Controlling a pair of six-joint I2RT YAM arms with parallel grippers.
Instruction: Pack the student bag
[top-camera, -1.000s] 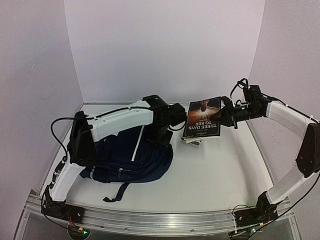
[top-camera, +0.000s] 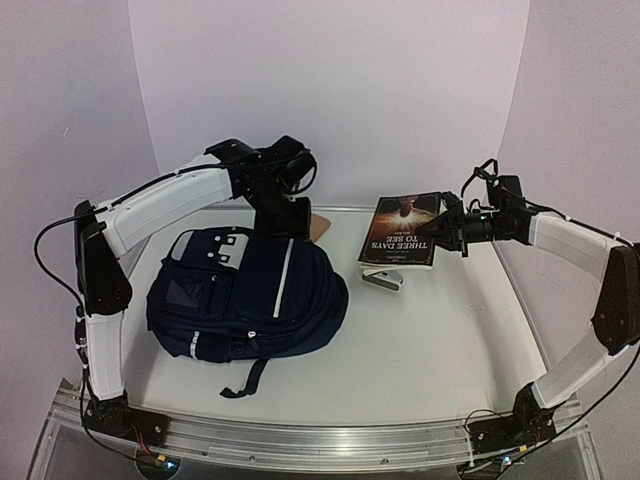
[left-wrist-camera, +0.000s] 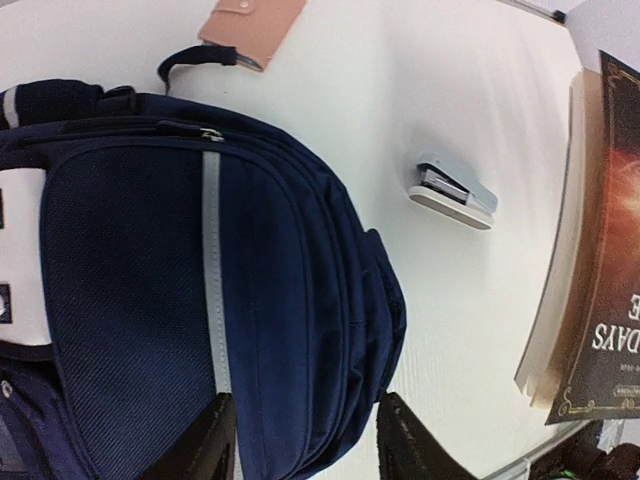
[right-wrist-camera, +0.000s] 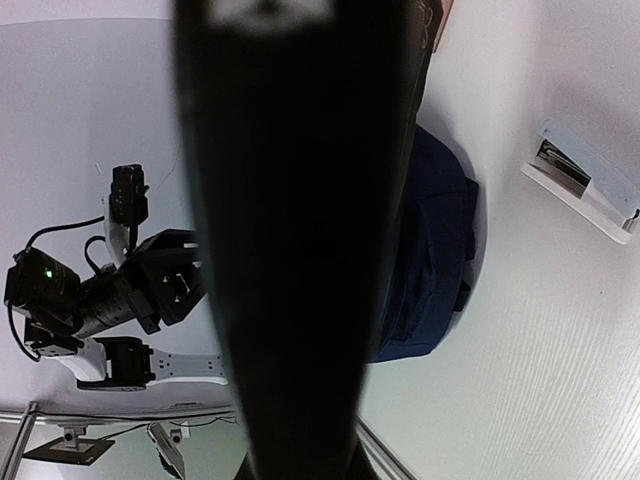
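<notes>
The navy backpack (top-camera: 245, 300) lies on the left half of the table; in the left wrist view its front panel (left-wrist-camera: 130, 270) and grey stripe fill the left side. Over the bag's far edge in the top view is my left gripper, its fingertips wide apart with no object gripped between them. My right gripper (top-camera: 450, 235) is shut on a dark paperback book (top-camera: 402, 228), held above the table right of the bag. Edge-on, the book (right-wrist-camera: 290, 240) blocks the middle of the right wrist view. Beneath it, a grey-white stapler (left-wrist-camera: 452, 190) rests on the table.
A tan flat item (left-wrist-camera: 252, 30) lies behind the bag, partly out of view. A loose strap (top-camera: 245, 380) trails from the bag's near side. The table's front right area (top-camera: 430, 360) is clear.
My left arm has swung left and back, from the bag's right side to its far edge. The bag's top has shifted a little. The held book has moved slightly left, exposing more of the stapler.
</notes>
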